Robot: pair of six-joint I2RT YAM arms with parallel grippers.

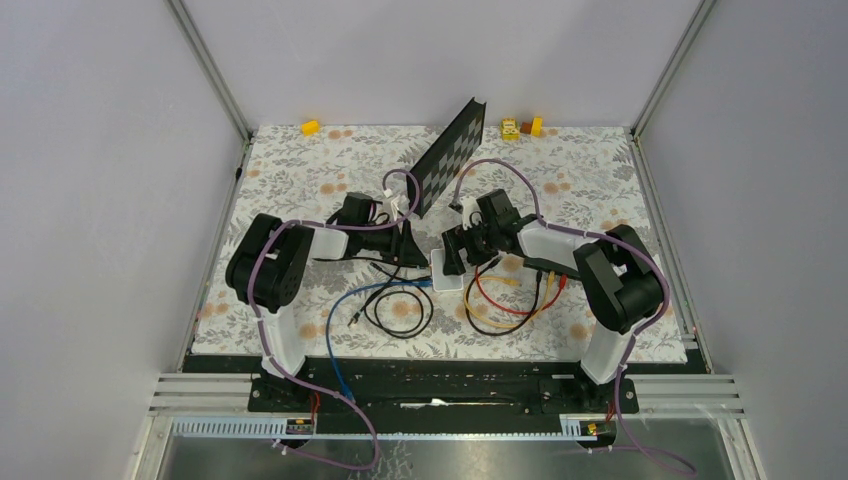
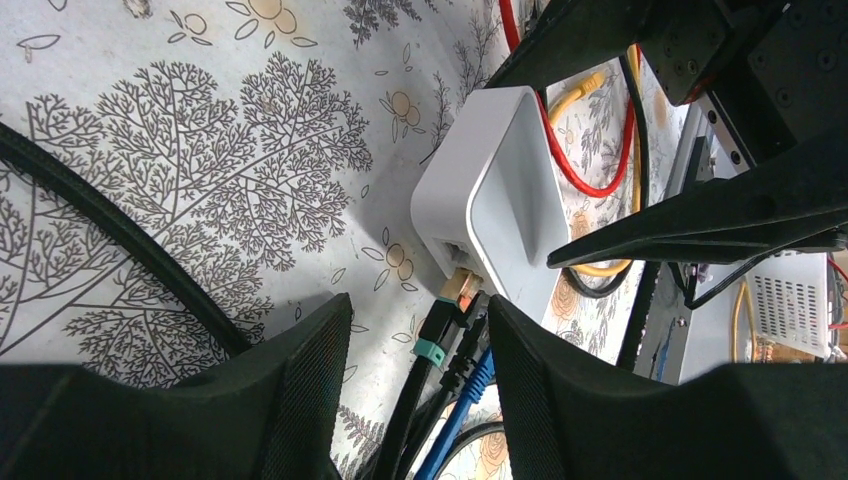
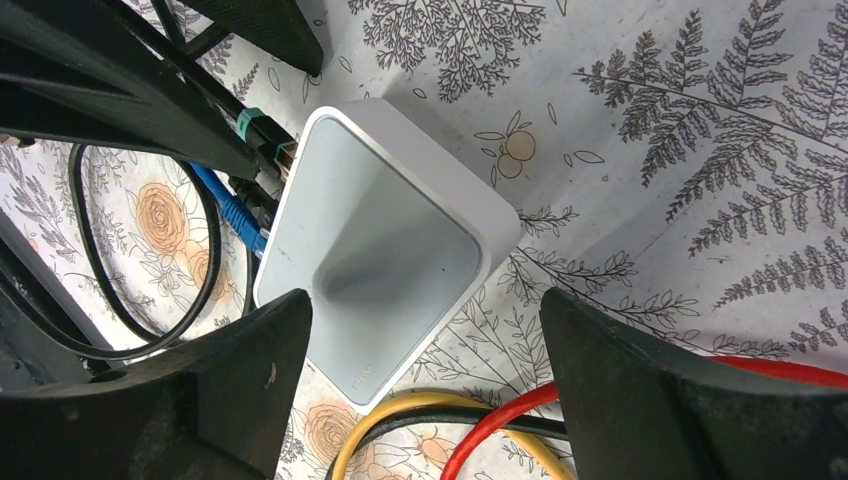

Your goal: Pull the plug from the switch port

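Observation:
A small white switch box (image 1: 446, 280) lies between my grippers. In the left wrist view its port end (image 2: 452, 240) has a black cable's plug (image 2: 437, 330) with a teal band at it; a blue cable (image 2: 462, 410) and another black one run beside it. My left gripper is open around that plug, nothing clearly pinched. In the right wrist view my right gripper stands open above the box (image 3: 370, 250), one finger at each side, touching not clear.
Red, yellow and black cables (image 3: 500, 420) lie right of the box, near a dark flat object (image 1: 545, 262). Loops of black cable lie front left. A checkered board (image 1: 450, 150) stands behind; small yellow blocks (image 1: 509, 130) are at the back.

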